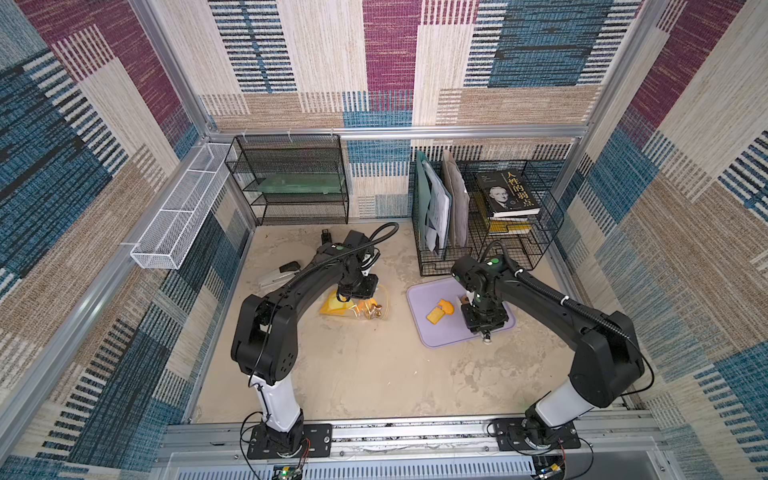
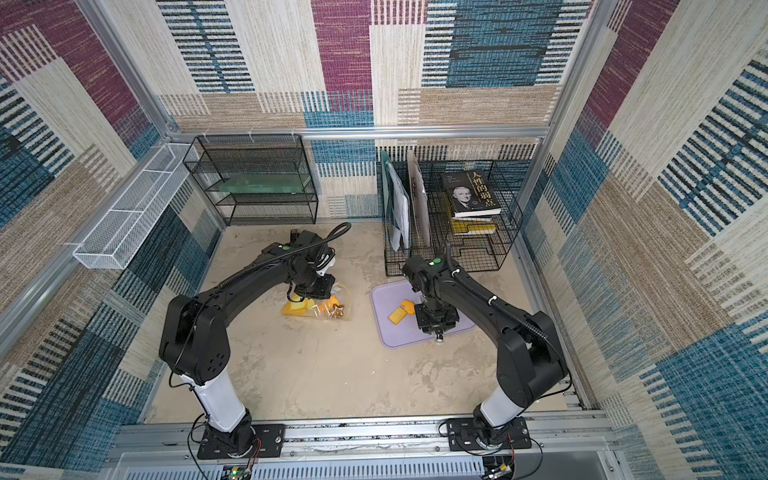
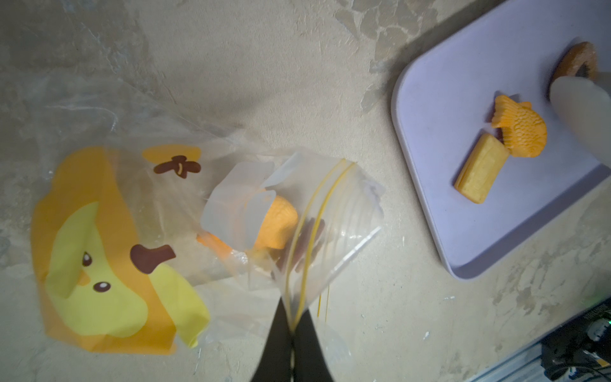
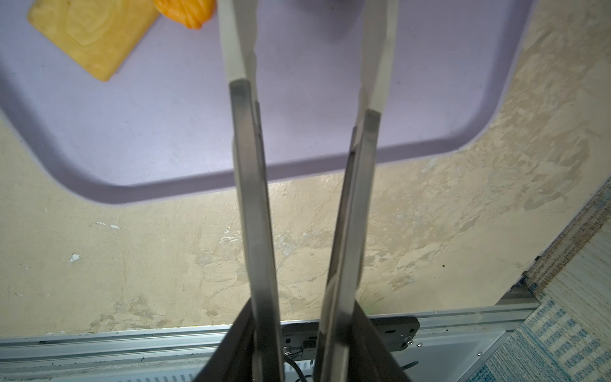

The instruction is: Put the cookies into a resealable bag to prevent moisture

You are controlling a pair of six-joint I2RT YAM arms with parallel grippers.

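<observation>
On the table at the left lies a clear resealable bag [image 3: 105, 254] with a yellow bear print and yellow zip lines. An orange cookie [image 3: 277, 222] and a brown one show inside it. My left gripper is shut on the edge of the bag's mouth. On the purple tray [image 3: 413, 121] are a rectangular cookie [image 3: 481, 168], an orange fish-shaped cookie [image 3: 522, 127] and a brown round cookie [image 3: 578, 58]. My right gripper is over the tray, its fingers apart, tips cut off at the frame's top; a dark blur shows between them. In the left wrist view, a pale finger overlaps the brown cookie.
A black wire rack [image 1: 512, 248] with books and folders stands behind the tray. Another wire shelf [image 1: 292, 188] is at the back left, and a white mesh basket [image 1: 180, 212] hangs on the left wall. The table's front middle is clear.
</observation>
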